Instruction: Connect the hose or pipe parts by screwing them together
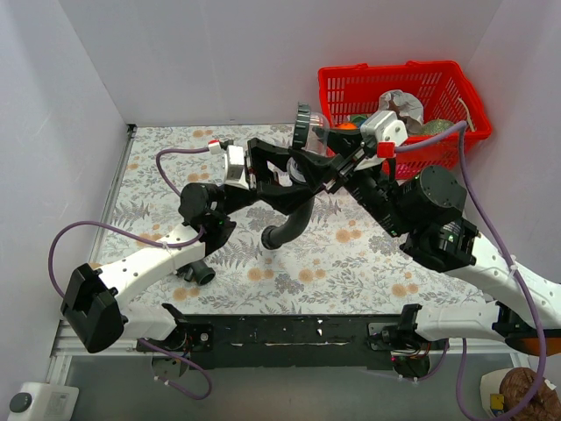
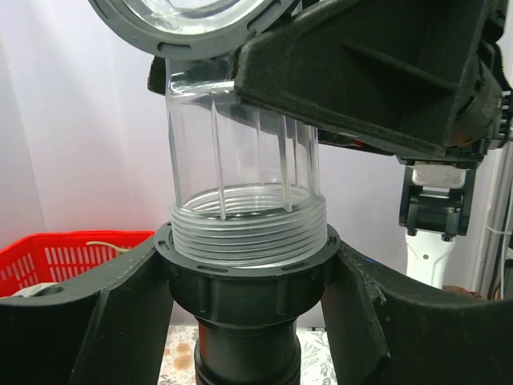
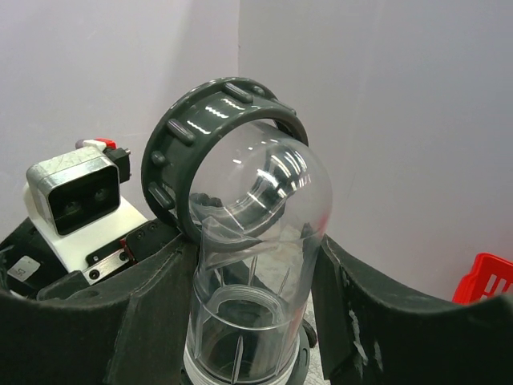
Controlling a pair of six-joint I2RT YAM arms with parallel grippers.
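Observation:
A clear threaded elbow [image 2: 244, 152] with a grey ring nut [image 3: 180, 136] at its top stands upright over a dark hose fitting. My left gripper is shut on that fitting's black collar, just below the clear threads. My right gripper is round the clear elbow from the other side; whether its fingers press on it I cannot tell. The grey hose [image 1: 285, 230] hangs below both grippers in the top view and bends toward the front.
A red basket [image 1: 403, 83] with bags and fruit stands at the back right. Another dark fitting lies at the front left of the patterned board [image 1: 158, 149]. The board's right front is clear.

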